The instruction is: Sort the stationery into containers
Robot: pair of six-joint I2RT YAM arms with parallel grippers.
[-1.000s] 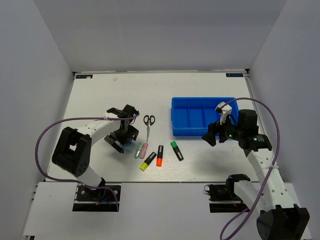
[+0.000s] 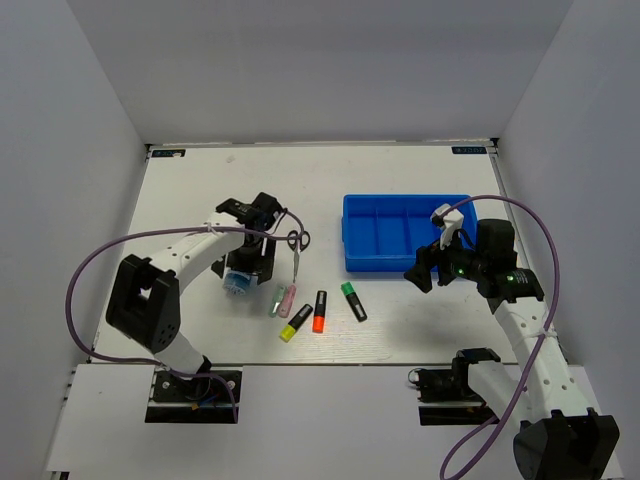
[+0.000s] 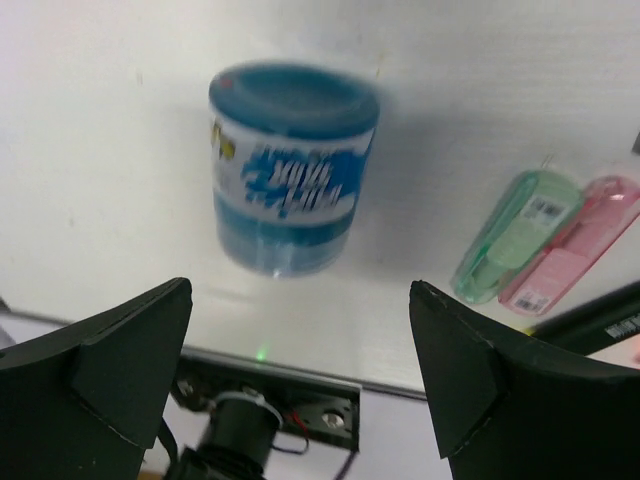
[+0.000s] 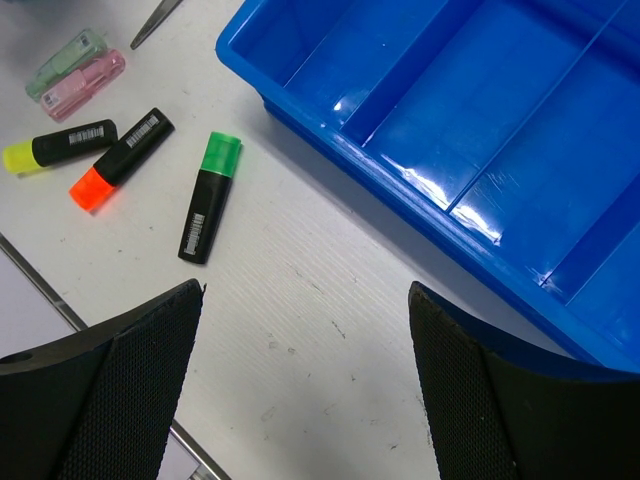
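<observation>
A blue-banded tub lies on its side on the table below my open left gripper, nothing between its fingers. Right of it lie green and pink bottles, then yellow, orange and green highlighters. Scissors lie above the bottles. The blue compartment tray appears empty. My right gripper hangs open by the tray's right part, holding nothing.
The white table is clear at the back and at the front right, below the tray. Walls enclose it on both sides.
My left gripper has risen and drawn back toward the rear, uncovering more of the tub. The right arm has stayed still.
</observation>
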